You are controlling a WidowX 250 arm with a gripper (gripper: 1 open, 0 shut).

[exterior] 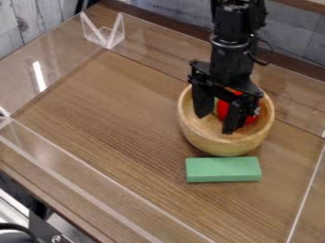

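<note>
My black gripper (223, 87) is down inside a wooden bowl (216, 142) at the right of the table, its fingers over and beside a red object (238, 108). The fingers partly hide the bowl's contents, and whether they are open or shut on anything is unclear. A green block (222, 170) lies on the table just in front of the bowl.
A clear plastic item (105, 32) stands at the back left. The left and front of the wooden table (102, 133) are clear. A wall edge runs along the back right.
</note>
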